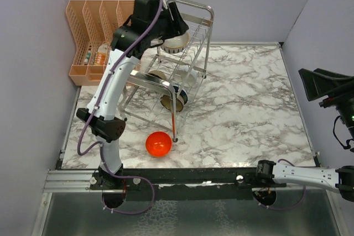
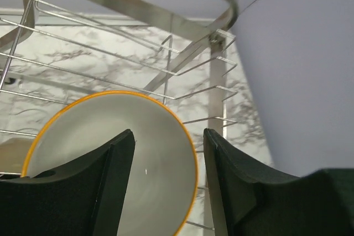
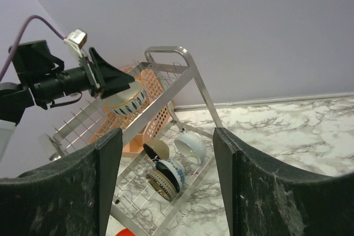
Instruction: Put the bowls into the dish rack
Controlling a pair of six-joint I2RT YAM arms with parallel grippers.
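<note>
My left gripper hangs open over the rack's top shelf, just above a white bowl with an orange rim, which fills the lower left wrist view. On the lower shelf lie a white bowl, a brown bowl, a blue-patterned bowl and a beige banded bowl. A red bowl stands on the marble floor in front of the rack. My right gripper is at the far right, open, with nothing between its fingers.
An orange slotted holder stands at the back left, behind the left arm. The marble surface right of the rack is clear. Grey walls enclose the area.
</note>
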